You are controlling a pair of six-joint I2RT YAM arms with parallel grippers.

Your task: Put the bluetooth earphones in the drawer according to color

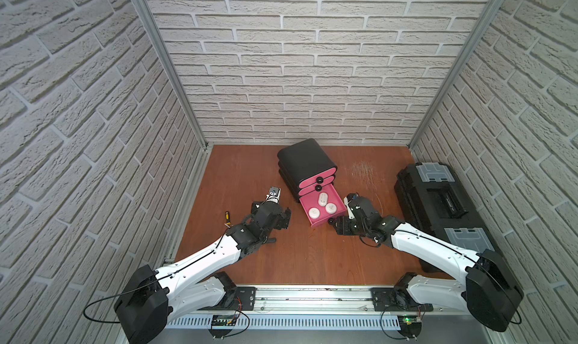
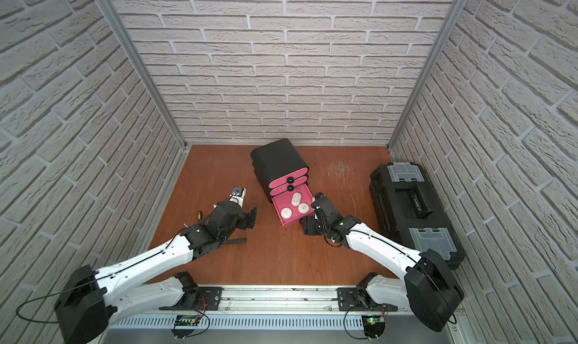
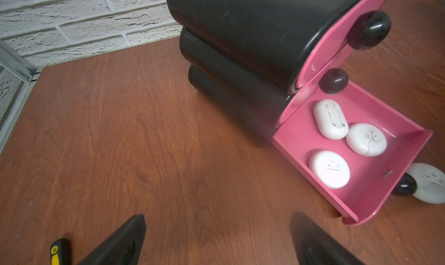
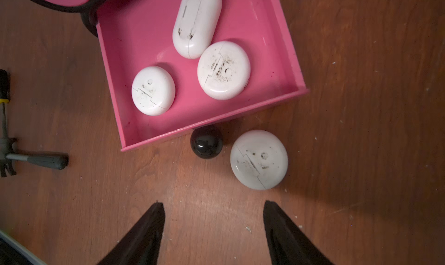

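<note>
The pink bottom drawer (image 4: pixel 187 129) is pulled out of the black cabinet (image 1: pixel 306 161). Inside it lie an oblong white earphone case (image 4: pixel 198 21), a round white case (image 4: pixel 224 71) and another round white case (image 4: pixel 153 90). A further round white case (image 4: pixel 259 159) rests on the table outside, beside the drawer's black knob (image 4: pixel 206 142). My right gripper hovers over the table on the near side of that outside case, fingers apart and empty. My left gripper stands open left of the drawer, holding nothing.
Two upper drawers (image 3: pixel 324 63) are shut. A hammer (image 4: pixel 34 158) and a yellow-black screwdriver (image 3: pixel 60 252) lie on the left of the table. A large black toolbox (image 1: pixel 445 202) fills the right side. The table's front middle is clear.
</note>
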